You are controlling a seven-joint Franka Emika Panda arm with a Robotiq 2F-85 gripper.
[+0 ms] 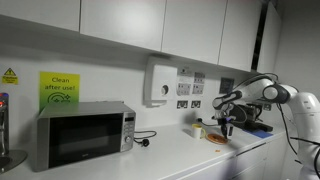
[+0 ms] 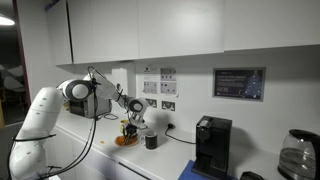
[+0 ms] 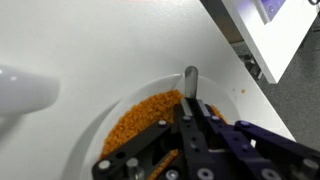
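Note:
A pale round dish (image 3: pixel 116 112) fills the lower middle of the wrist view, with orange grain-like contents (image 3: pixel 150 112) in it. It shows as an orange disc (image 1: pixel 217 139) on the counter in exterior view 1 and as an orange disc (image 2: pixel 127 141) in exterior view 2. Over the dish, my gripper is shut on a thin grey handle (image 3: pixel 191 82) whose rounded end sticks out past the fingers. The handle's other end is hidden by the fingers, so I cannot tell what tool it belongs to.
A pale mug-like object (image 3: pixel 25 92) is at the wrist view's left; a mug (image 1: pixel 197 130) stands left of the dish in exterior view 1. A microwave (image 1: pixel 85 133) and black coffee machine (image 2: pixel 212 145) stand along the counter. The front counter edge is close to the dish.

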